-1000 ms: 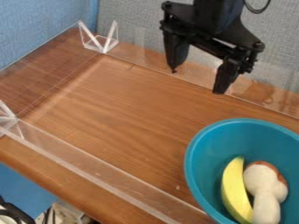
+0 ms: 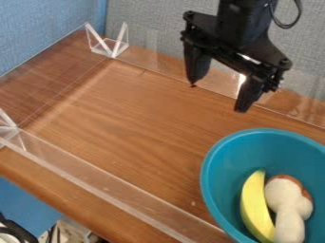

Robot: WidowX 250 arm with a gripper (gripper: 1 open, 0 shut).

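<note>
My black gripper [image 2: 221, 86] hangs open at the top right, above the back of the wooden table, with nothing between its fingers. At the lower right is a teal bowl [image 2: 219, 163], holding a yellow banana [image 2: 254, 209] and a white plush toy [image 2: 290, 214] with an orange-brown top. The gripper is apart from the bowl, above and behind it in the view.
The wooden table [image 2: 127, 123] is clear in the middle and left. Clear plastic barriers run along its back and front edges, with white brackets [image 2: 106, 43] at the back left. Dark items lie below the table at the lower left.
The gripper has shifted slightly to the right over the last second. The bowl and its contents have not moved.
</note>
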